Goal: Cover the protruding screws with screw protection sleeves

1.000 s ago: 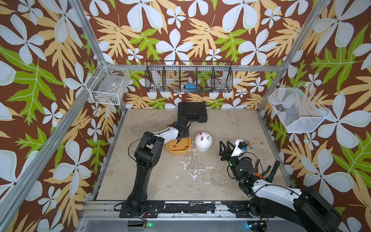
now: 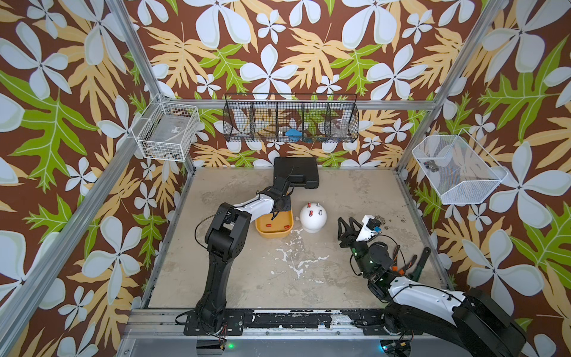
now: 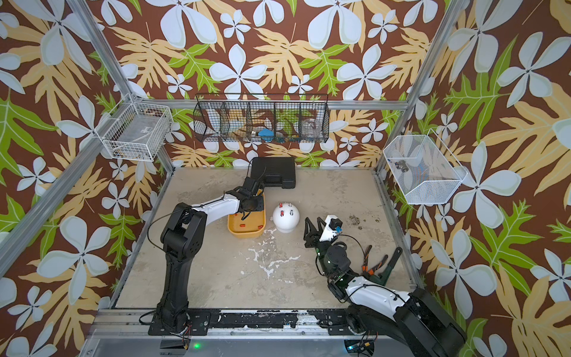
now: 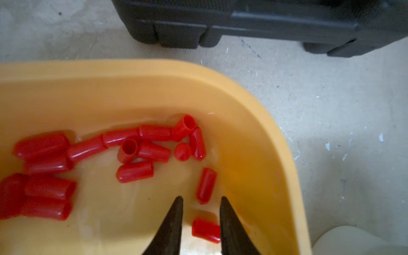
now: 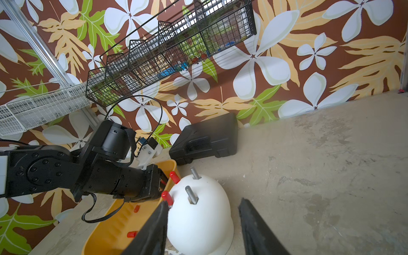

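An orange tub (image 2: 273, 233) holds many loose red sleeves (image 4: 133, 171). My left gripper hangs inside it, fingers apart over a red sleeve (image 4: 204, 229) near the tub's right wall; whether that sleeve lies between or below the fingers is unclear. Right of the tub stands a white dome (image 5: 197, 216) with screws: two wear red sleeves (image 5: 174, 177), and two bare metal screws (image 5: 191, 193) show in the right wrist view. My right gripper is open and empty, to the right of the dome.
A black case (image 2: 295, 169) lies behind the tub. Pliers-like tools (image 3: 374, 267) lie beside my right arm. Wire baskets (image 2: 289, 119) hang on the frame. The bench's middle front and back right are clear.
My left arm has shifted slightly over the tub. The right arm and the dome have not moved.
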